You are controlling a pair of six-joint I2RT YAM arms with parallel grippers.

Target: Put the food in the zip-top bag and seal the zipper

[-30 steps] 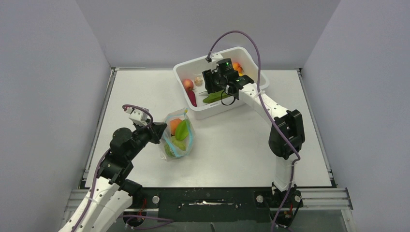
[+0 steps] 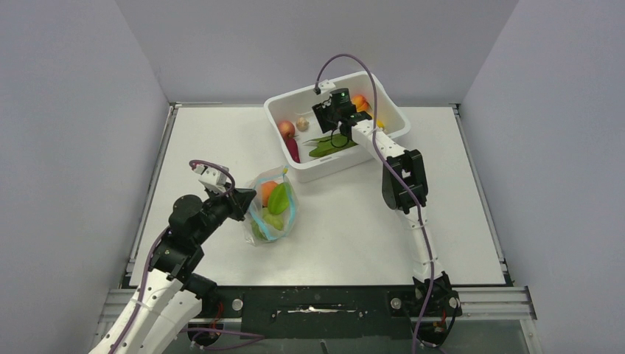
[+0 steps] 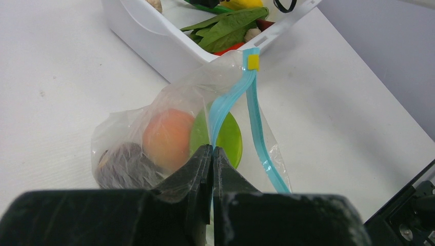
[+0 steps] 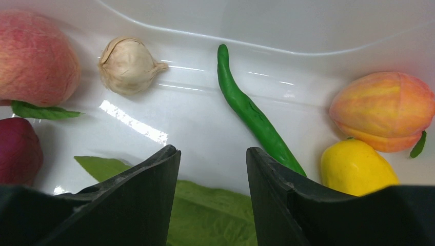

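The clear zip bag (image 2: 274, 205) with a blue zipper and yellow slider (image 3: 253, 61) holds an orange item, green items and a dark one. My left gripper is shut at the zipper edge. My right gripper is parted inside the white bin, above a green chili (image 4: 246, 110), with nothing between its fingers. Around it lie garlic (image 4: 128, 65), a peach (image 4: 33, 56), a red item (image 4: 15, 151), leaves (image 4: 210, 215), a lemon (image 4: 354, 166) and a pink-orange fruit (image 4: 382, 110).
The white bin (image 2: 317, 171) stands at the back, behind the bag. The table (image 2: 354, 236) is clear at the front right and far left. Grey walls bound the back and sides.
The right arm has reached further into the bin and swung left at its elbow. My left gripper and the bag show little change.
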